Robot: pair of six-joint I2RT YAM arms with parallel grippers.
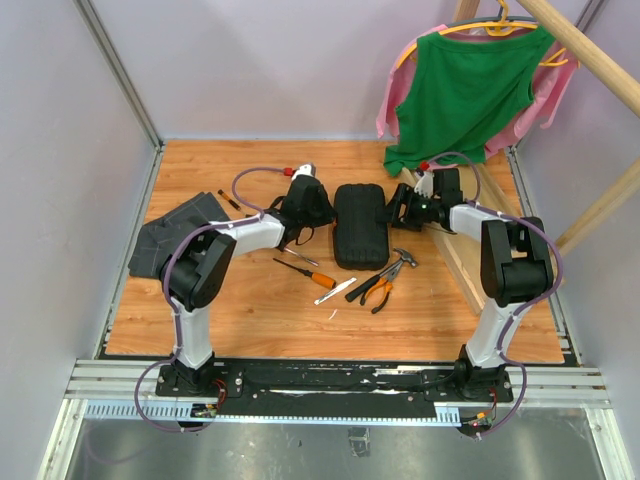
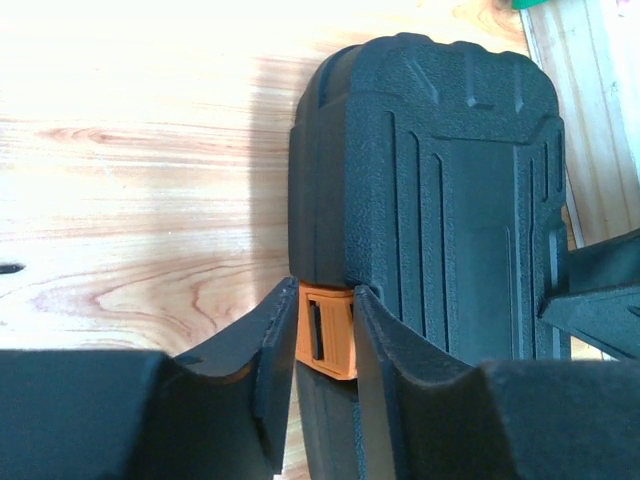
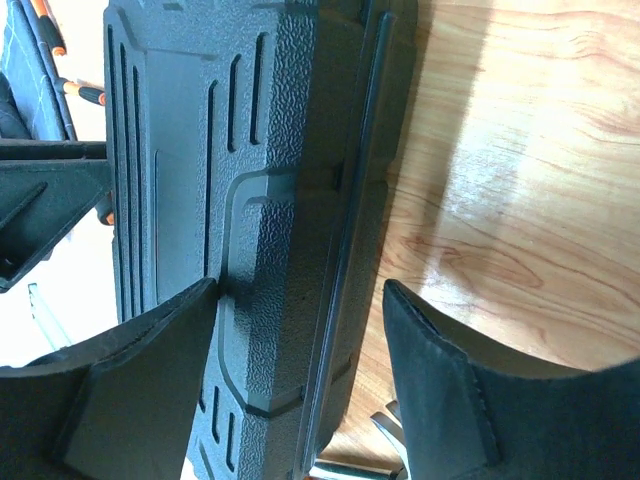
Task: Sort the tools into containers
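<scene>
A closed black case (image 1: 361, 235) lies in the middle of the table, its long side pointing away from me. At its left side my left gripper is part open, fingertips on either side of an orange latch (image 2: 328, 335). Across the case, my right gripper stands open, one finger over the lid and the other beyond its edge; whether they touch is unclear. Tools lie in front of the case: an orange screwdriver (image 1: 322, 280), a white-bladed tool (image 1: 336, 291), orange pliers (image 1: 380, 286) and a hammer (image 1: 404, 257).
A dark grey folded pouch (image 1: 165, 240) lies at the left, with a small orange-and-black tool (image 1: 229, 200) behind it. A wooden rack (image 1: 465, 265) with hanging clothes (image 1: 465, 90) stands along the right. The front edge of the table is mostly clear.
</scene>
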